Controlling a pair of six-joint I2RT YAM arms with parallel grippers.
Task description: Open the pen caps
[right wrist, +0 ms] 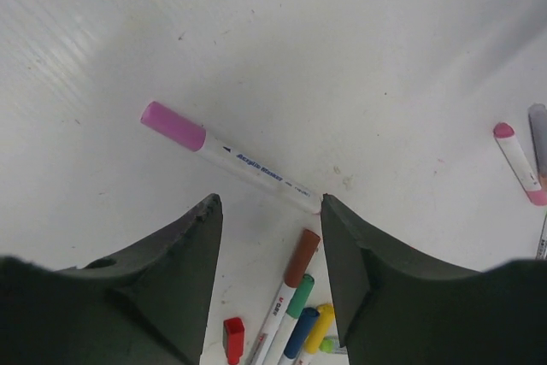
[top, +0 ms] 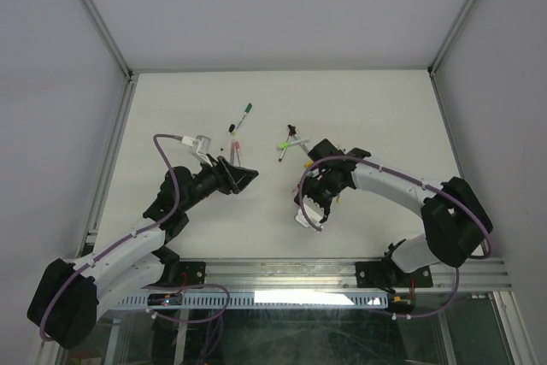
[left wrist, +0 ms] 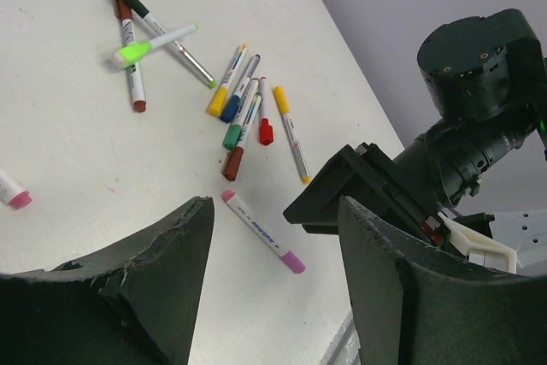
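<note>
A white marker with a pink cap (right wrist: 175, 126) lies alone on the table, with my right gripper above it, open and empty; the marker's white end is close to one fingertip in the image. In the left wrist view the same pink-capped marker (left wrist: 263, 232) lies beyond my left gripper, which is also open with nothing between its fingers. A bunch of capped markers in yellow, blue, green, brown and red (left wrist: 242, 104) lies farther back. In the top view my right arm hides the pink marker and most of that bunch.
Black, brown and light-green markers (left wrist: 154, 43) lie crossed over one another. More pens, one a green marker (top: 244, 115), lie at the back left of the table. The table's back right (top: 385, 108) is bare.
</note>
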